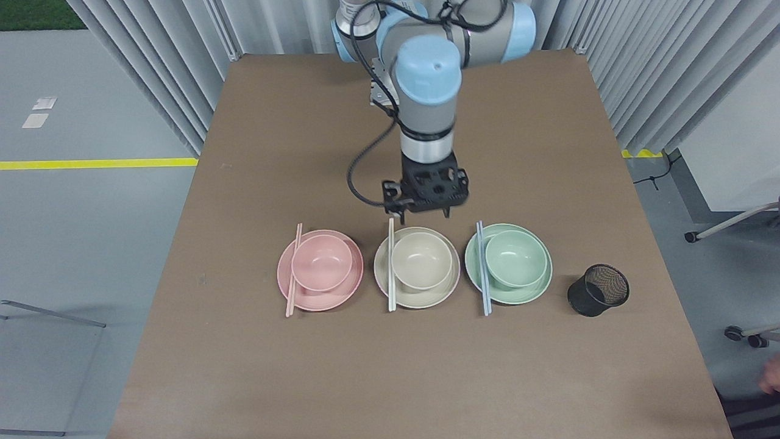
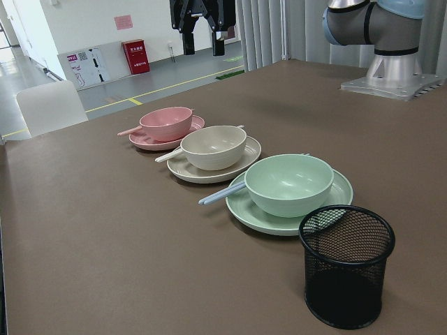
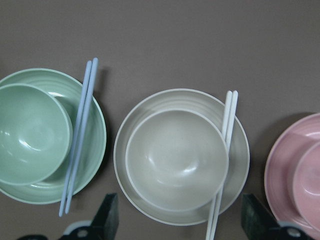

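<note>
Three place settings lie in a row, each a bowl on a plate with chopsticks along one side: pink bowl (image 1: pixel 322 261), cream bowl (image 1: pixel 421 260) with white chopsticks (image 3: pixel 229 115), green bowl (image 1: pixel 516 257) with light blue chopsticks (image 3: pixel 81 129). A black mesh cup (image 1: pixel 598 291) stands beside the green setting. My gripper (image 1: pixel 424 216) hangs just behind and above the cream setting, pointing down; in the wrist view its two fingers sit wide apart at the bottom edge, open, with nothing between them.
The brown table (image 1: pixel 351 366) is clear in front of the row and around behind it. The robot base (image 2: pixel 392 84) stands at the back. A hand shows at the front view's right edge, off the table.
</note>
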